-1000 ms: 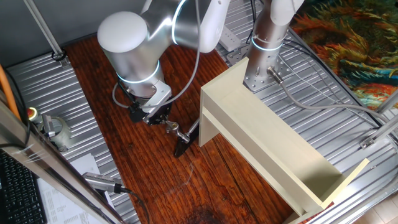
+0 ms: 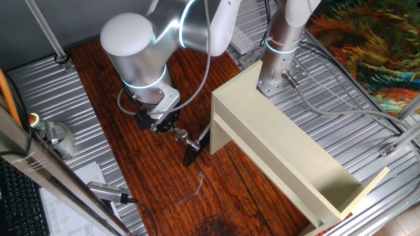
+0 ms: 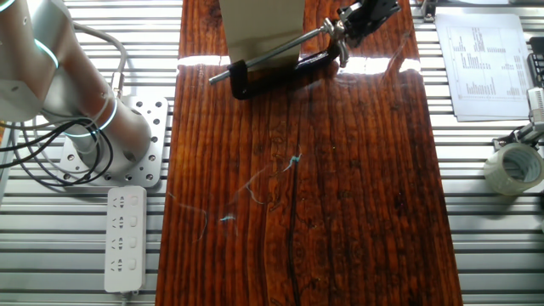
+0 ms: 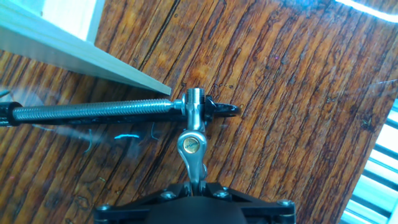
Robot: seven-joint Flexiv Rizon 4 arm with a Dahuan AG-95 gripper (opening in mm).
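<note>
A clamp with a black frame (image 3: 293, 76) and a silver threaded rod (image 4: 93, 111) lies low over the brown wooden board, alongside one end panel of a cream wooden shelf (image 2: 279, 134). In the wrist view, the panel's corner (image 4: 163, 89) comes close to the rod; whether they touch I cannot tell. My gripper is shut on the clamp's silver handle (image 4: 191, 146), which points back between the fingers. Exterior view 2 shows the gripper only partly, at the top edge, beside the rod's handle end. The fingertips are largely hidden by the handle and gripper body.
The shelf takes up the right side of the wooden board (image 2: 125, 141). In exterior view 2, a power strip (image 3: 126, 242) lies beside the board, with papers (image 3: 483, 64) and a tape roll (image 3: 514, 168) opposite. Much of the board's surface is bare.
The arm has shifted very slightly to the left since a second ago. The clamp and shelf look unmoved.
</note>
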